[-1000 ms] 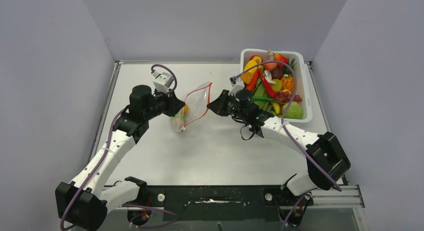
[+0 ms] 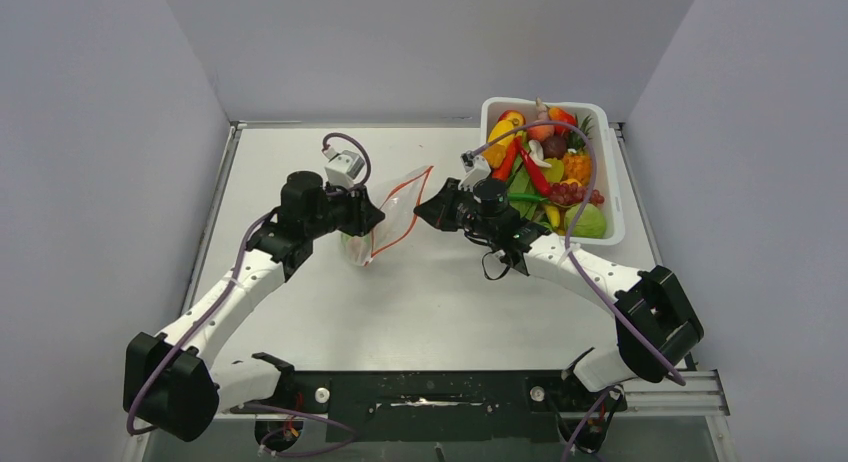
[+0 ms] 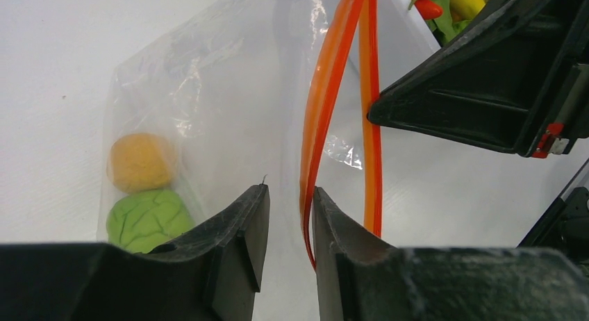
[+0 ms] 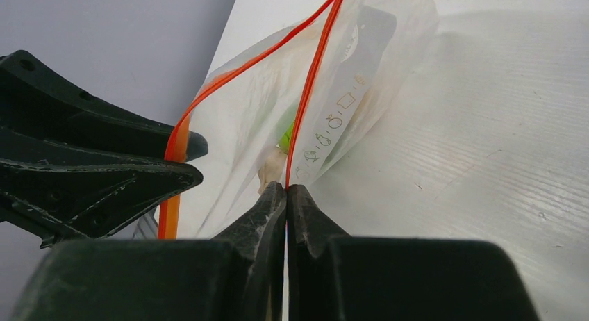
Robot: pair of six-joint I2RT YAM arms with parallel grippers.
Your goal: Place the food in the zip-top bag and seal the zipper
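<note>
The clear zip top bag (image 2: 400,197) stands between my grippers, its orange-edged mouth spread apart. Inside it, an orange-yellow food piece (image 3: 141,161) and a green one (image 3: 148,220) rest near the bottom. My right gripper is shut, with one side of the orange zipper edge (image 4: 305,102) running between its fingertips. On the mouth's other side, my left gripper is part open. Its fingers straddle the other orange edge (image 3: 321,119), which lies close against the right-hand finger (image 3: 330,227).
A white bin (image 2: 612,207) filled with vegetables and fruit stands at the back right, beyond the right arm. The front of the white table (image 2: 430,322) is clear, as is the strip at the back left.
My left gripper has moved right, onto the bag's near edge, covering the yellow food from above. The bag's mouth shifted slightly right. The right arm has hardly moved.
</note>
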